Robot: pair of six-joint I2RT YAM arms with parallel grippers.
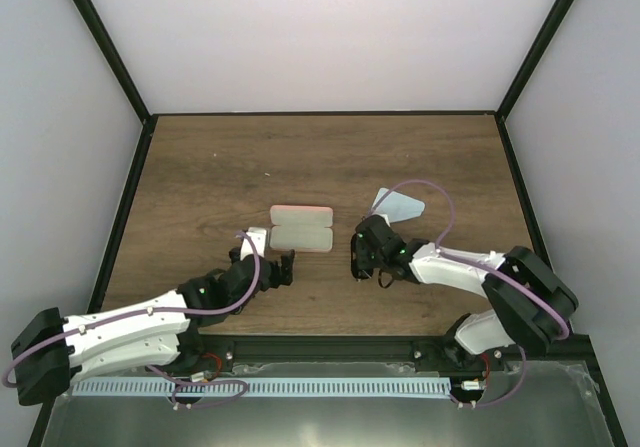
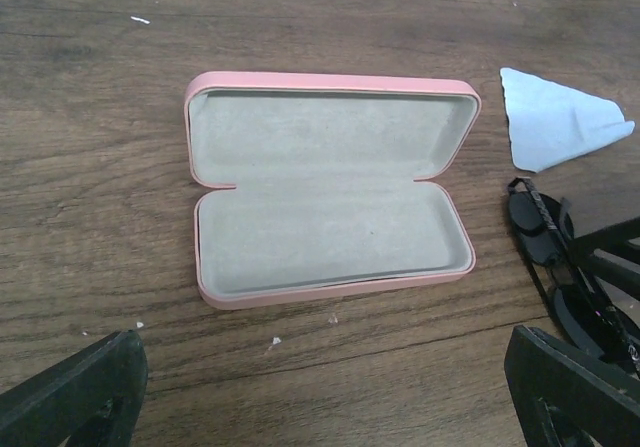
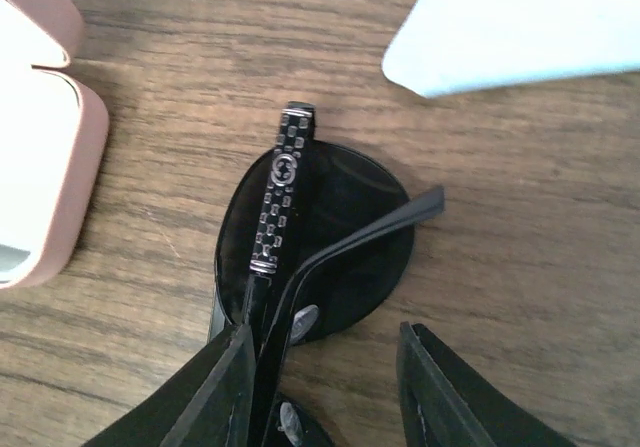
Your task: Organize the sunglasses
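Black folded sunglasses [image 3: 350,217] lie on the table right of the open pink case [image 2: 330,237], whose grey lining faces up, empty. My right gripper is open low over the sunglasses, their folded temples partly between its fingers. My left gripper stands open near the front of the case, with nothing between its fingers. A pale blue cloth [image 2: 555,117] lies behind the sunglasses, to the right of the case.
The wooden table [image 1: 220,157] is clear at the back and left. Dark frame rails border it, with white walls beyond.
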